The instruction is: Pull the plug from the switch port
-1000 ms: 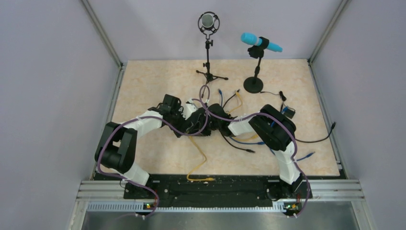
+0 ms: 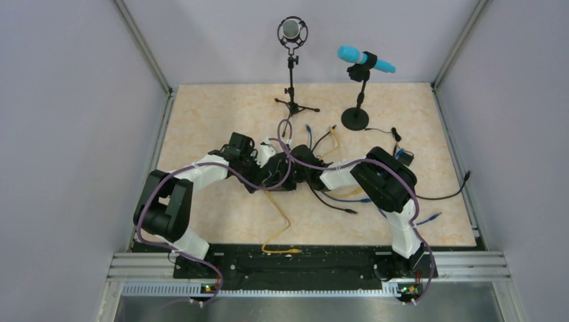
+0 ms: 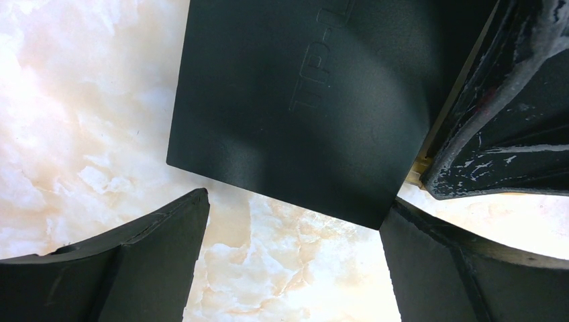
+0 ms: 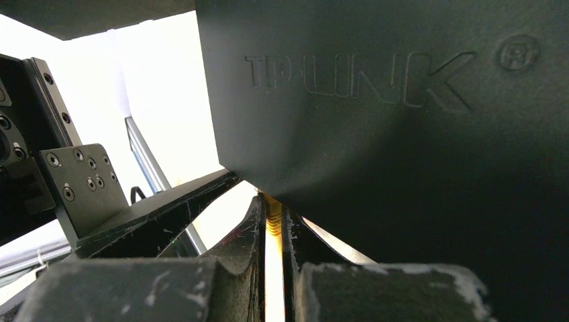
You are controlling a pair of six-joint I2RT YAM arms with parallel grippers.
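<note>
The black TP-Link switch lies between my two grippers, its logo large in the right wrist view. My left gripper is open, one finger on each side of the switch's near end, the right-hand finger meeting its corner. My right gripper is shut on a yellow cable's end (image 4: 273,209) at the switch's lower edge; whether the plug sits inside the port is hidden. In the top view the yellow cable (image 2: 285,218) runs from the switch toward the front edge.
Several loose cables (image 2: 335,207) lie right of the switch. A microphone on a tripod (image 2: 292,74) and a blue microphone (image 2: 352,55) stand at the back. The table's left back area (image 2: 201,114) is clear.
</note>
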